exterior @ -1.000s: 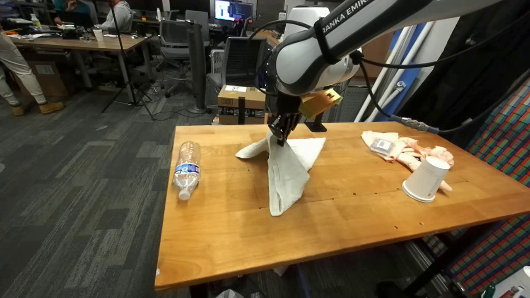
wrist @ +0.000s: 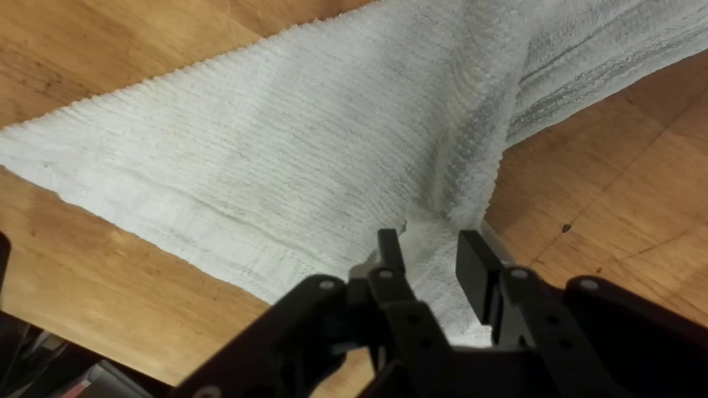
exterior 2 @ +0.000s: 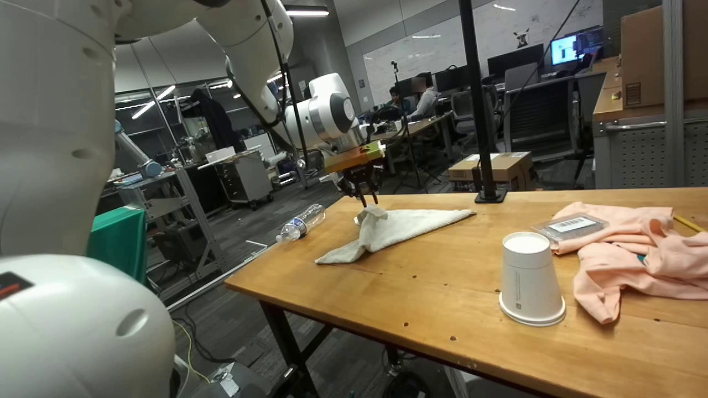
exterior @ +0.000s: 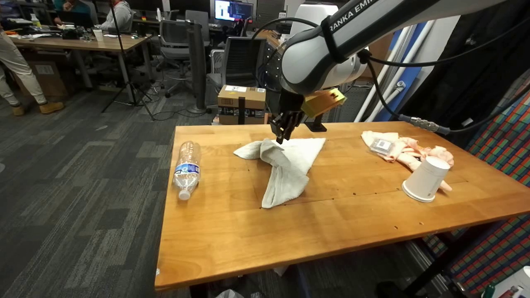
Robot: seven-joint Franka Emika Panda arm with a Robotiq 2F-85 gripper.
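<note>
A white towel lies crumpled and partly folded over on the wooden table, with a raised fold at its back-left part. My gripper hangs just above that towel, fingers pointing down. In the wrist view the two dark fingertips of the gripper stand apart, so it is open. Between and below them the towel's fabric shows, spread beneath; nothing appears gripped. The second exterior view has the gripper right over the raised fold, with hardly any gap visible.
A clear plastic bottle lies near the table's left edge. At the right are an upside-down white paper cup, a peach cloth and a small clear packet. The front middle of the table is bare.
A second ago the towel was held up in a peak at the gripper. Now it has dropped and slumped onto the table, free of the fingers, and the gripper sits slightly higher.
</note>
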